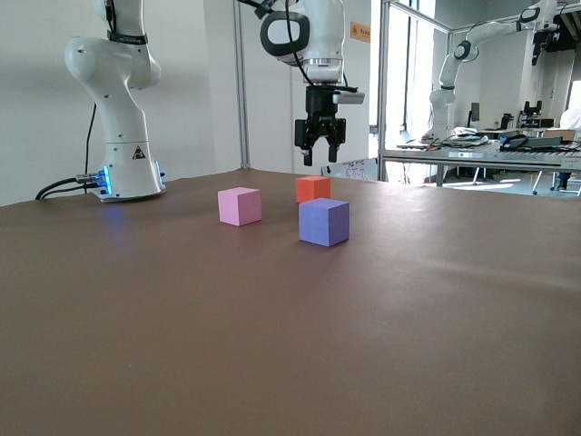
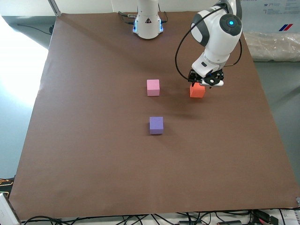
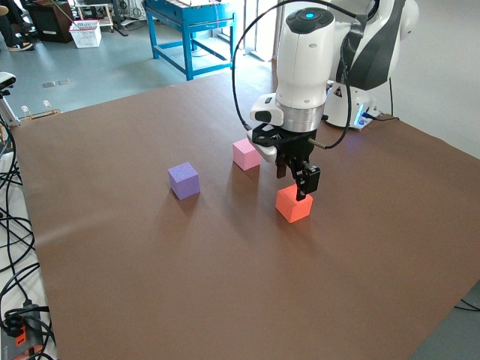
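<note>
An orange cube (image 2: 197, 92) (image 1: 313, 189) (image 3: 294, 207) rests on the brown table, with my black gripper (image 1: 320, 154) (image 3: 291, 184) pointing down just above it; in the top view its fingers look parted with nothing between them. A pink cube (image 2: 153, 87) (image 1: 240, 207) (image 3: 247, 153) lies left of the orange one in the left view. A purple cube (image 2: 156, 125) (image 1: 324, 222) (image 3: 184, 181) sits nearer that camera, below the pink cube.
The arm's white base (image 2: 148, 21) stands at the table's back edge. The brown table top (image 2: 93, 140) is otherwise clear. Cables run along one edge, outside the cubes' area.
</note>
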